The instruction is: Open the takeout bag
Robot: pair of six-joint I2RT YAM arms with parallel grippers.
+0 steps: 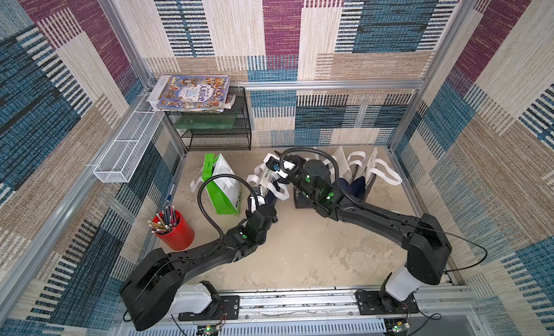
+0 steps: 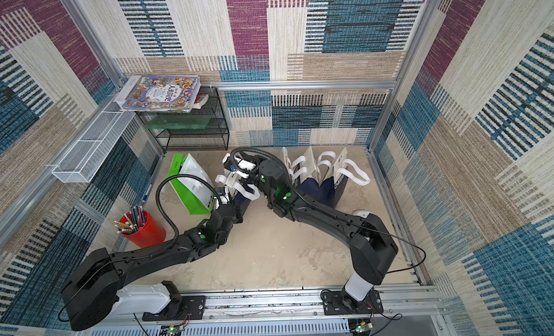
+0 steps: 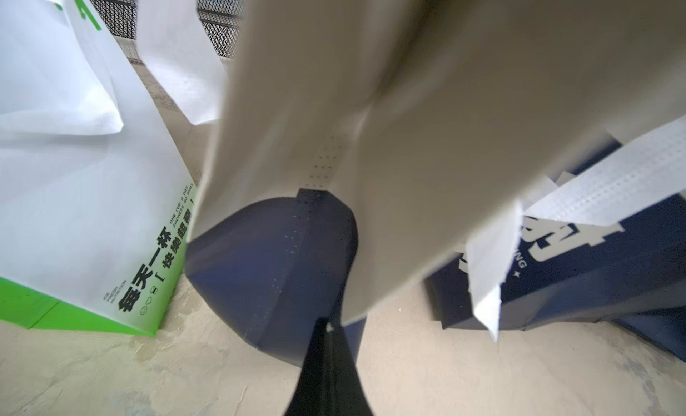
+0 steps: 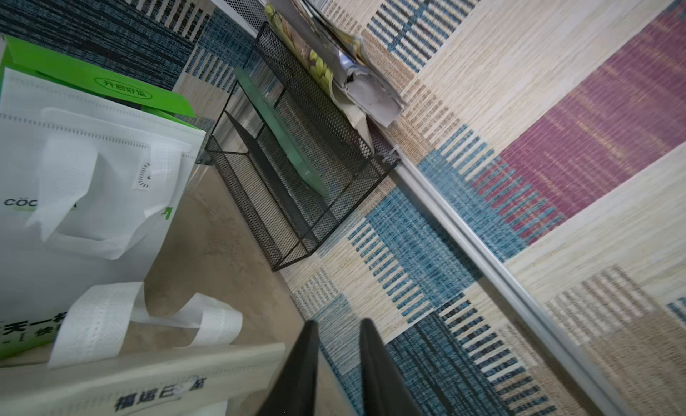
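Note:
A takeout bag [image 3: 428,130] with a beige upper part and navy base [image 3: 275,273] stands between my arms. In the left wrist view its beige side is creased and fills the upper middle. Just in front of the navy part, my left gripper is shut; its tips are by a beige edge, and no cloth shows clearly between them. My right gripper is part open, empty between its fingers, at the end of the bag's printed beige rim [image 4: 164,380]. A white handle [image 4: 100,319] rises beyond that rim. Both arms partly cover the bag from above.
A green and white bag [image 1: 222,191] stands close on the left, beside a red pencil cup [image 1: 176,232]. Several navy and beige bags [image 2: 326,183] stand on the right. A black rack [image 1: 219,134] is behind. The front table [image 1: 311,255] is clear.

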